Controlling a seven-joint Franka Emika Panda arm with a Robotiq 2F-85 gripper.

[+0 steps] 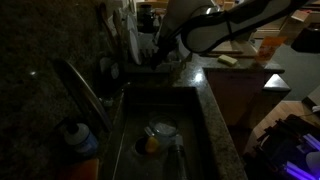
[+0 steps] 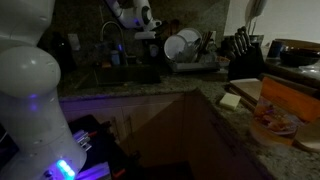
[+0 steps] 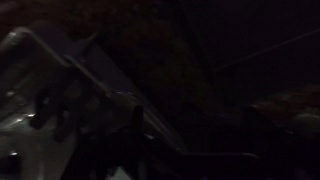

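Note:
My gripper [image 1: 158, 45] is at the far end of the sink, near the dish rack [image 2: 200, 66], with the arm reaching in from the right in exterior view 1. It stands open, and no object shows held in it, though the dark hides its fingertips. White plates [image 2: 180, 45] stand in the rack. Inside the dark sink [image 1: 160, 97] lie a clear bowl-like item [image 1: 161, 129] and a small orange-yellow item [image 1: 151, 146]. The wrist view is very dark and blurred, with a pale grey edged shape [image 3: 95, 60] at left that I cannot identify.
A bottle [image 1: 78, 137] stands left of the sink. Along the counter in exterior view 2 are a dark knife block [image 2: 243, 55], a pale yellow block [image 2: 230, 100] and an orange-topped container [image 2: 278, 108].

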